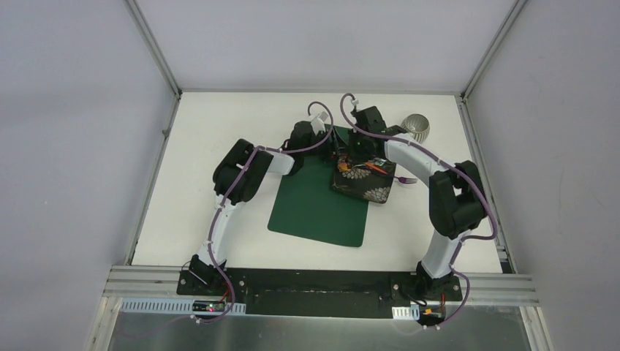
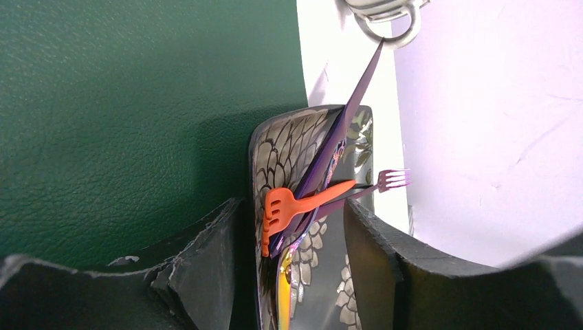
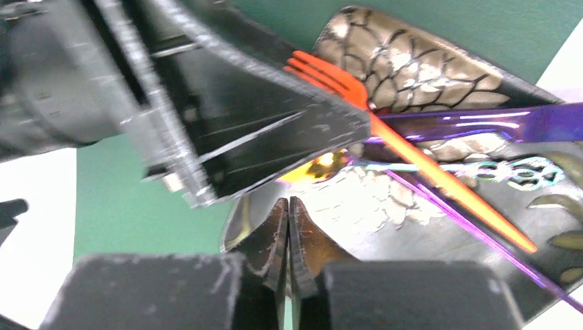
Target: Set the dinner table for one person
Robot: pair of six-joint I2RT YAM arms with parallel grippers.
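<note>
On the green mat [image 1: 316, 212] lies a patterned dark tray [image 1: 369, 190]. Lying across it are an orange fork [image 3: 459, 192], a purple fork [image 2: 393, 177], a purple knife [image 3: 481, 124] and a teal-handled spoon with a yellow-looking bowl [image 2: 284, 295]. My left gripper stands part open at the tray's edge, beside the orange fork, with nothing clearly held. My right gripper is shut, nothing visible between its fingertips, over the tray. The left gripper's body partly hides the cutlery in the right wrist view.
A silvery ribbed cup [image 1: 415, 124] stands at the back right, off the mat. The white table [image 1: 197, 146] is clear on the left and along the front right.
</note>
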